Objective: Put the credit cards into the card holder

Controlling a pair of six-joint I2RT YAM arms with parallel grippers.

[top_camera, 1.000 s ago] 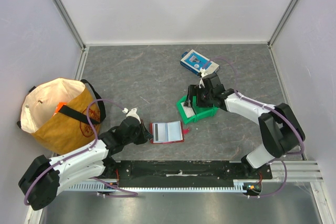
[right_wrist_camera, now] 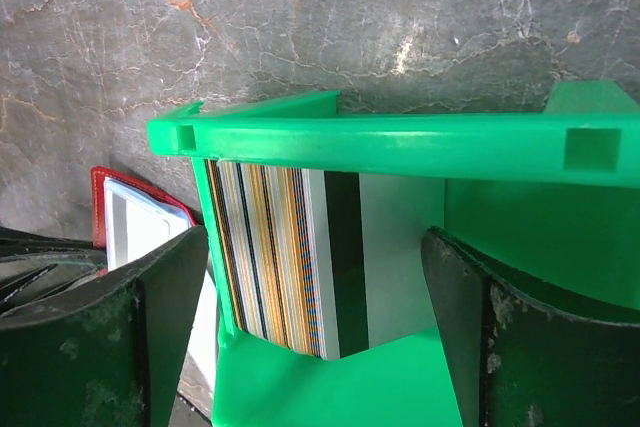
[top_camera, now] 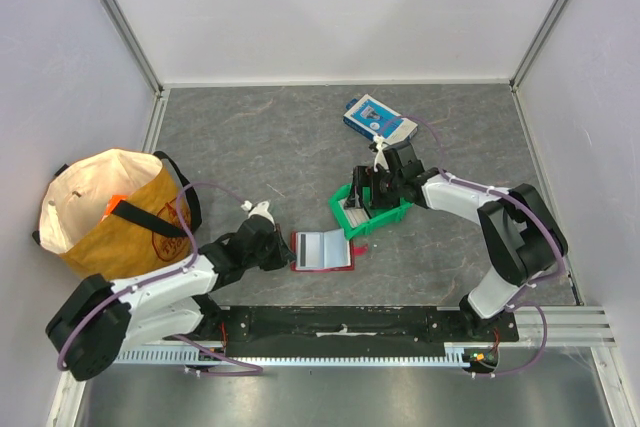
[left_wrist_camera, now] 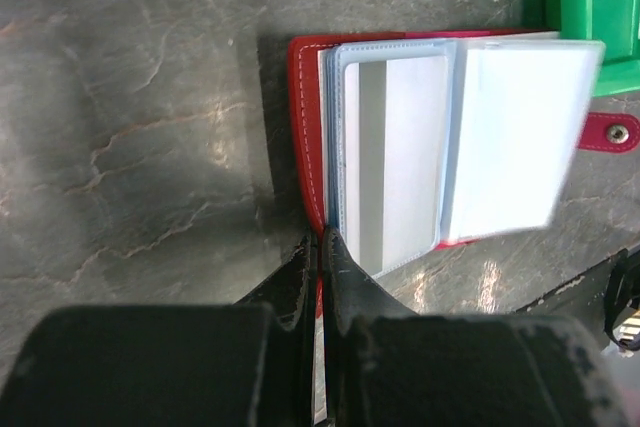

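The red card holder (top_camera: 322,269) lies spread open on the table, with clear sleeves (left_wrist_camera: 400,147) showing; one sleeve holds a white card with a grey stripe. At its left edge my left gripper is shut, the thin red cover pinched between its tips. A stack of cards (right_wrist_camera: 300,257) stands on edge in the green tray (right_wrist_camera: 400,142), the front one pale with a black stripe. My right gripper is open over that tray, its fingers (right_wrist_camera: 165,297) on either side of the stack.
A blue and white box (top_camera: 375,117) lies behind the tray. At the far left stands a tan bag (top_camera: 130,207) with an orange thing inside. The holder's snap strap (left_wrist_camera: 612,133) points toward the tray. The table's back left is clear.
The left gripper and the card holder have shifted slightly to the right together. The right gripper and green tray have moved slightly left, and the right arm has drawn in.
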